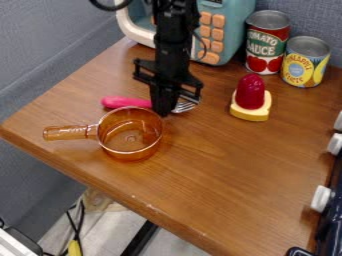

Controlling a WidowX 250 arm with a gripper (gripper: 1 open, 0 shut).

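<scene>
My black gripper (164, 105) reaches down at the middle-back of the wooden table, over a pink-handled utensil (127, 103) with a silver head (185, 105), just behind an amber glass pan (131, 149) with its handle pointing left. The gripper's tips cover the utensil's middle, so I cannot tell whether they hold it.
A red object on a yellow base (250, 98) stands to the right. Two cans, one red (266, 45) and one yellow (305, 65), and a teal toy appliance (223, 30) line the back. A dark appliance (325, 215) borders the right edge. The front table is clear.
</scene>
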